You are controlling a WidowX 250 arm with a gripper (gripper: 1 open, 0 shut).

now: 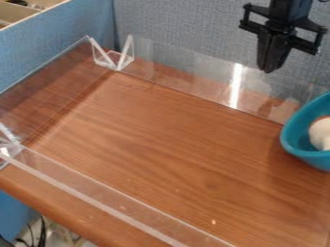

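My black gripper [271,60] hangs high at the upper right, above the back clear wall of the wooden work area, shut with nothing visible between its fingers. A teal bowl [292,138] sits at the right edge, partly out of view, with a round pale object [321,131] inside it.
The wooden surface [154,164] is bare apart from the teal bowl, bordered by clear plastic walls with white corner brackets [112,56]. Blue padded panels stand behind and at the left. A wooden box [18,12] is at the top left, and cables show at the lower left.
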